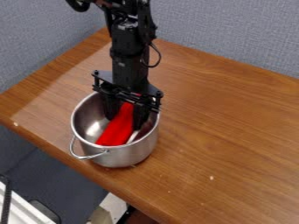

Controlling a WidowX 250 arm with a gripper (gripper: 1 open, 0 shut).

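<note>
A steel pot (124, 154) with a wire handle at its front left stands on the wooden table toward the left edge. Inside it lies a red object (114, 132), with a pale thin piece beside it on the right. My black gripper (126, 113) is down in the mouth of the pot over the red object. Its fingers are mostly dark against the pot's interior, and the red object is between them.
The wooden table (222, 131) is clear to the right and behind. Grey walls stand at the back. The table's edge runs near the pot at lower left, with white hardware (24, 210) below.
</note>
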